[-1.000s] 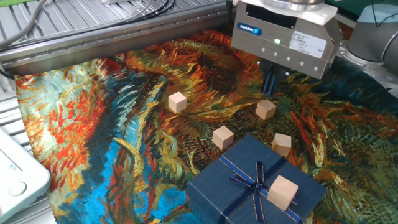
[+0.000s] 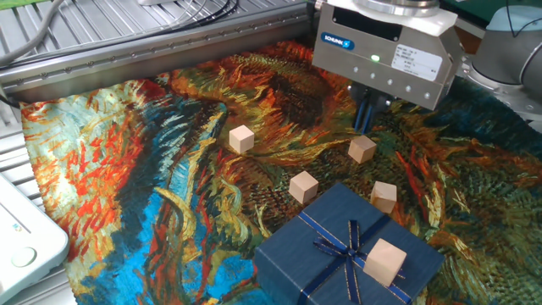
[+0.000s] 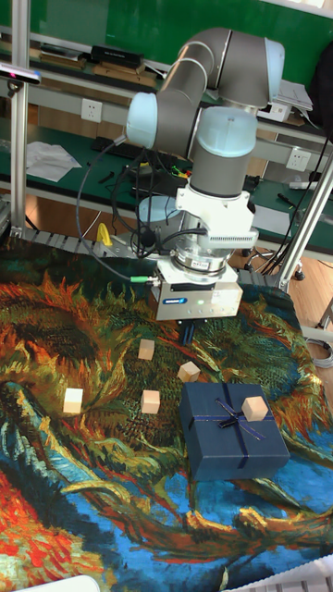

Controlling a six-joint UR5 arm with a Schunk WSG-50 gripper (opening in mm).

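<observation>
My gripper (image 2: pixel 362 131) points down above the patterned cloth, its dark fingers close together and nothing visible between them. Just below the fingertips in exterior view 2 is a wooden cube (image 2: pixel 362 149); in exterior view 3 that cube (image 3: pixel 146 350) lies to the left of the fingers, apart from them. Three more plain cubes rest on the cloth: one alone (image 2: pixel 241 139), one near the box's corner (image 2: pixel 303 187) and one beside its edge (image 2: pixel 384 197). Another cube (image 2: pixel 386 262) sits on top of the blue gift box (image 2: pixel 296 254), next to its ribbon bow (image 2: pixel 351 252).
A metal rail (image 2: pixel 161 52) borders the cloth at the back in exterior view 2. A white device (image 2: pixel 30 233) stands at the left edge. Much of the cloth (image 2: pixel 118 178) on that side is clear. The arm (image 3: pixel 222 163) rises behind the gripper in exterior view 3.
The gripper has shifted very slightly left and down in exterior view 2. The cubes and the box have stayed where they were.
</observation>
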